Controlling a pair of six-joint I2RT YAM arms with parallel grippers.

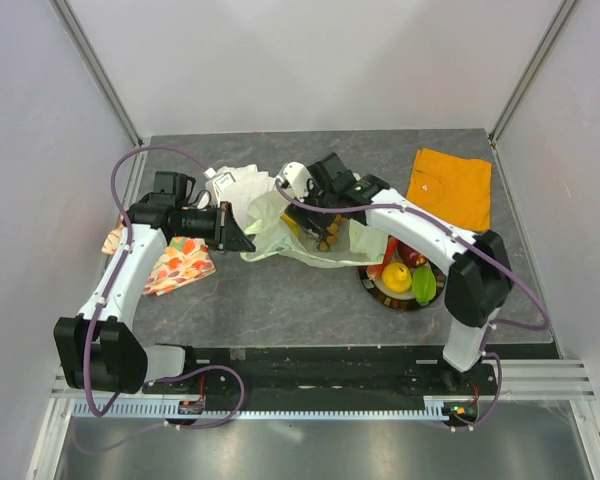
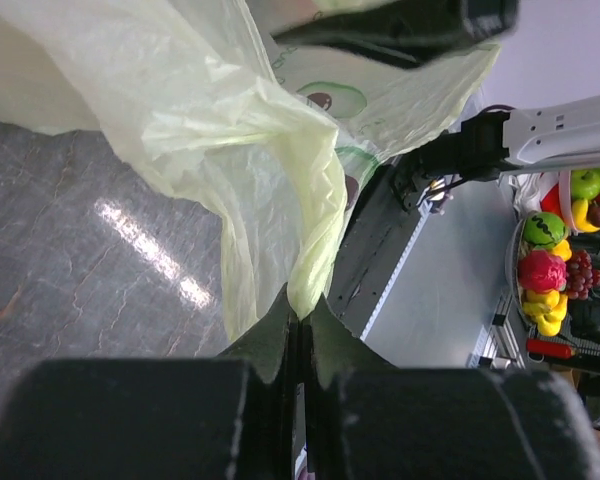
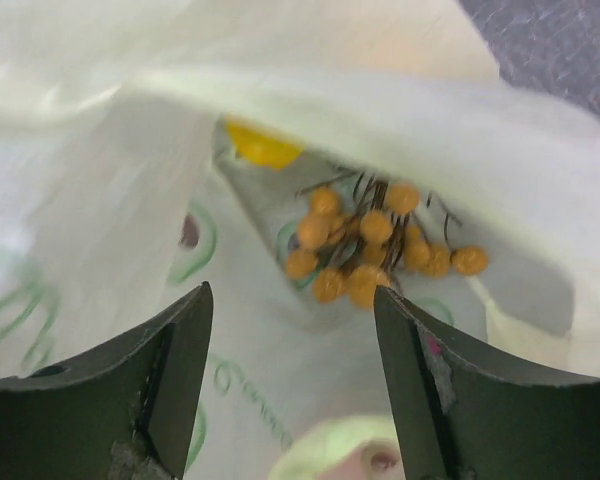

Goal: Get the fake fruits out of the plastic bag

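Observation:
The pale green plastic bag lies open at the table's middle. My left gripper is shut on its left edge, the crumpled plastic pinched between the fingers. My right gripper is over the bag's opening; in the right wrist view its fingers stand apart with nothing held. Inside the bag show a yellow fake fruit and a bunch of small tan-orange round fruits on brown stems, below and between my right fingers.
At the right, a dark plate holds several fake fruits. An orange cloth lies back right; white and patterned cloths lie left. The front middle table is clear.

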